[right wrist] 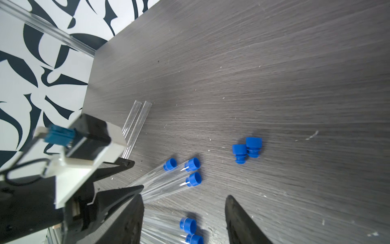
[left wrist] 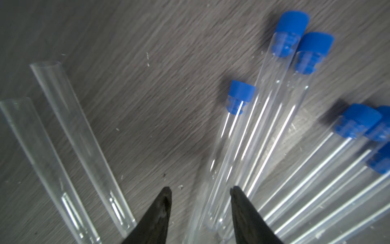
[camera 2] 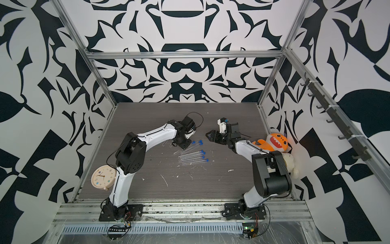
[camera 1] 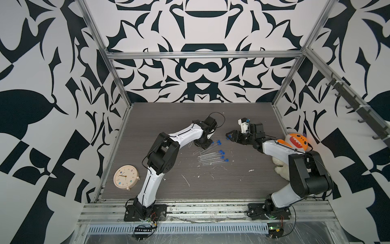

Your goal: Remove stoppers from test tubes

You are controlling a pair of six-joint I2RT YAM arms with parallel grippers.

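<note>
Two clear tubes without stoppers, one of them an open tube (left wrist: 83,130), lie side by side at the left of the left wrist view. Several tubes with blue stoppers lie to their right; the nearest stoppered tube (left wrist: 223,154) has its blue stopper (left wrist: 241,92) seated. Above the tubes, my left gripper is part open with nothing held; the lower end of that tube shows between its fingers. Two loose blue stoppers (right wrist: 247,148) rest on the table in the right wrist view. My right gripper is open and empty, beyond the stoppered ends of the tubes.
A round clock (camera 1: 126,177) sits at the left front. An orange plush toy (camera 1: 297,140) and a pale one lie against the right wall behind the right arm. The two grippers are close together; the table's front middle is mostly clear, with small scraps.
</note>
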